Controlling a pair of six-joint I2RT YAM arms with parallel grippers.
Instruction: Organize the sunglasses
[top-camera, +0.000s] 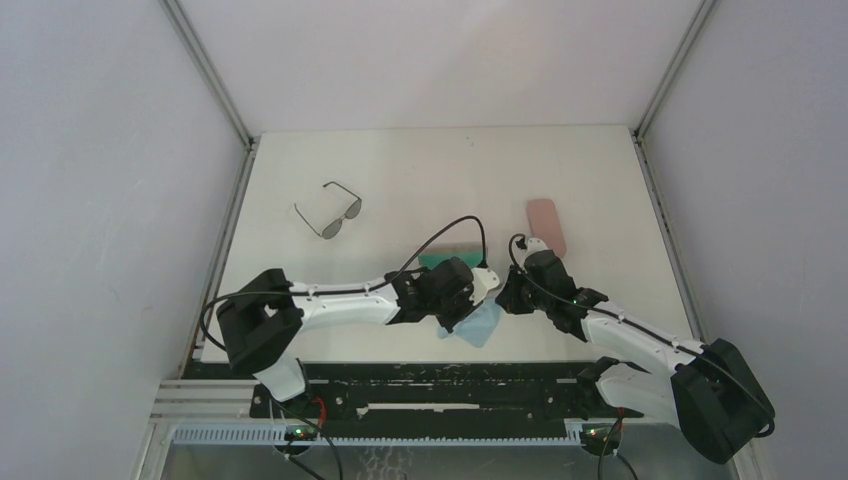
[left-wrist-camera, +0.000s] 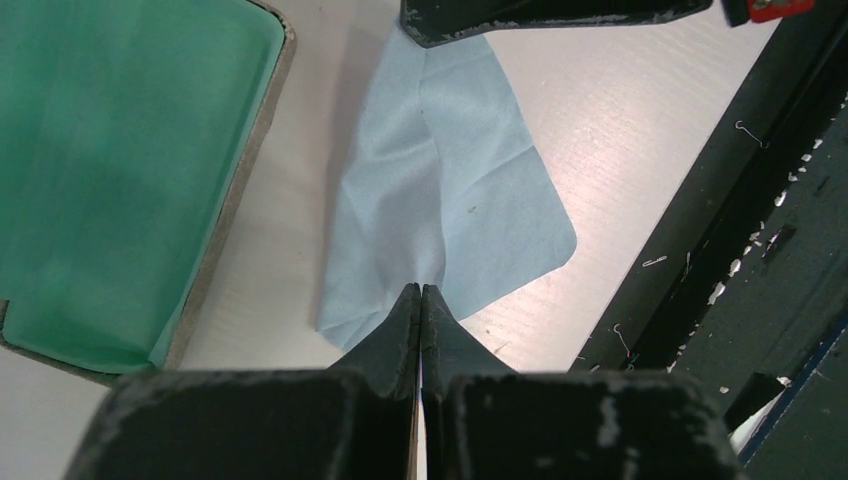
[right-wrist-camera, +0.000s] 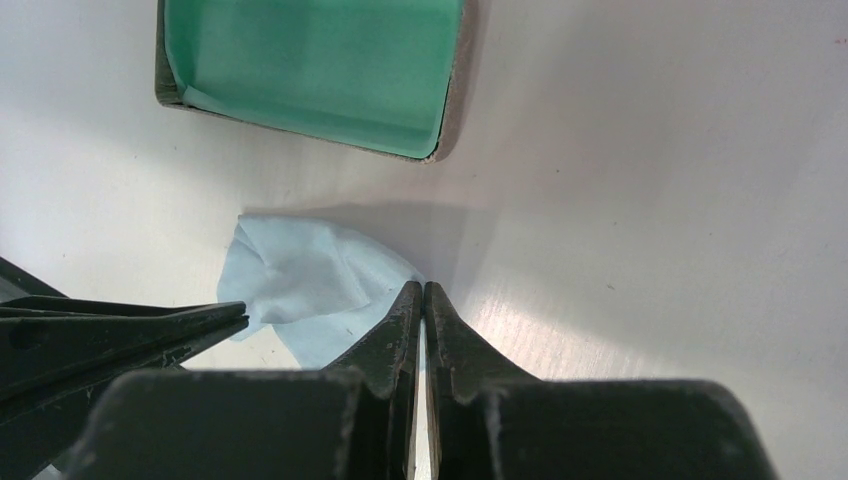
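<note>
Thin-framed sunglasses (top-camera: 340, 220) lie on the table at the left, temples unfolded. A green-lined open case (left-wrist-camera: 130, 180) with a brown rim sits near the table's middle, partly covered by my left arm in the top view. In front of it is a light blue cloth (left-wrist-camera: 500, 210), loosely folded. My left gripper is shut, its tips over the cloth's left end. Also shut, my right gripper has its tips right at the cloth's right corner. Whether either pinches a thin edge of cloth cannot be told.
A pink oblong object (top-camera: 545, 226) lies right of the case, behind my right gripper. The two grippers are close together over the cloth. The back of the table is clear; its front edge borders a dark rail (top-camera: 440, 370).
</note>
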